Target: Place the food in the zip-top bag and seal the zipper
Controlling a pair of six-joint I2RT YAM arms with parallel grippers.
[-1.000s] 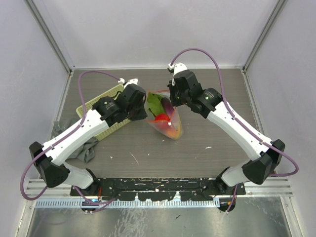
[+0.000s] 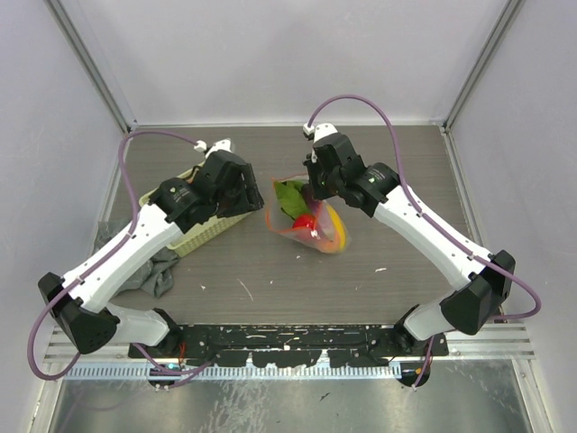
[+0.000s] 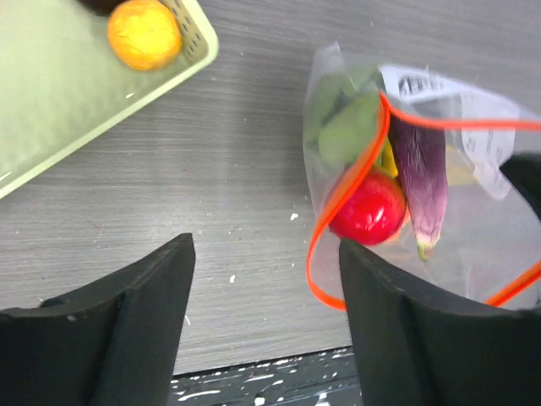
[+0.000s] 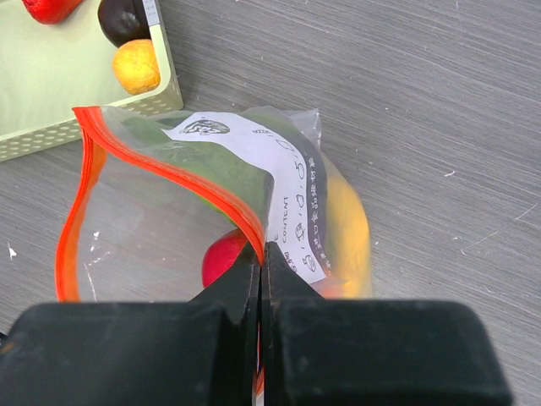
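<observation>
The clear zip top bag [image 2: 317, 236] with orange edging hangs mouth-up from my right gripper, which is shut on its rim. Inside the bag lie a green vegetable [image 2: 290, 199], a red round item [image 3: 369, 209], a purple eggplant [image 3: 421, 179] and something yellow [image 4: 345, 224]. To the left of the bag, my left gripper stands open, with only bare table visible between its fingers. The bag's orange rim [image 3: 325, 222] passes close to its right finger; touching or apart, I cannot tell.
A pale yellow-green basket [image 2: 206, 233] holding a yellow-orange item [image 3: 144, 35], a dark item [image 4: 124, 19] and a red one [image 4: 51, 7] sits behind the left arm. Grey cloth [image 2: 155, 272] lies at far left. The table right of the bag is clear.
My left gripper has let go of the bag's left rim and moved left, its fingers parting. The bag has swung right beneath my right gripper, which dipped slightly.
</observation>
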